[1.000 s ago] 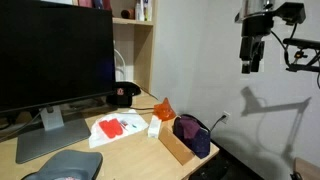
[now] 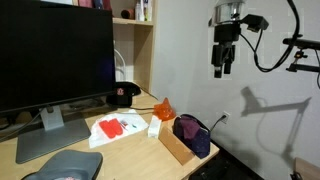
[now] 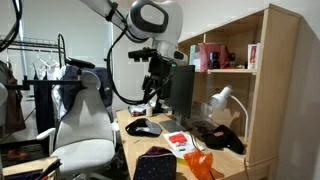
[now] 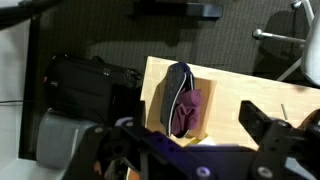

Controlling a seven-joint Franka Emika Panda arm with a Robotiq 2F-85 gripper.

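My gripper (image 2: 222,72) hangs high above the right end of the desk, open, with nothing between its fingers. Well below it, a dark pouch with maroon cloth (image 2: 192,134) sits beside a low brown box (image 2: 175,148) near the desk's right edge. From the wrist view, the dark pouch (image 4: 174,92) and the maroon cloth (image 4: 188,110) lie at the desk's edge, ahead of the open gripper. The exterior view from the other side shows the pouch (image 3: 155,164) low in front. The wrist view does not clearly show the fingertips.
An orange object (image 2: 163,109), a white sheet with red items (image 2: 112,128) and a grey item (image 2: 68,165) lie on the desk. A large monitor (image 2: 55,60) stands at the left. A white chair (image 3: 83,135) is beside the desk; dark luggage (image 4: 85,90) is on the floor.
The things on the desk have not moved.
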